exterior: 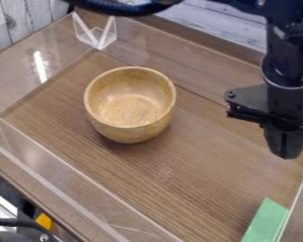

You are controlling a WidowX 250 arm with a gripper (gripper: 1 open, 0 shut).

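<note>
My black gripper [288, 142] hangs at the right side of the view above the wooden table, fingers pointing down and shut, with nothing visible between them. A round wooden bowl [129, 104] sits on the table left of centre, well apart from the gripper. A green rectangular object [264, 223] lies at the bottom right, partly cut off by the frame.
A small clear plastic V-shaped piece [98, 36] is at the back left. A clear plastic edge runs along the left. Bare tabletop [167, 180] fills the middle. A yellow item [43, 221] and cables show beyond the front left edge.
</note>
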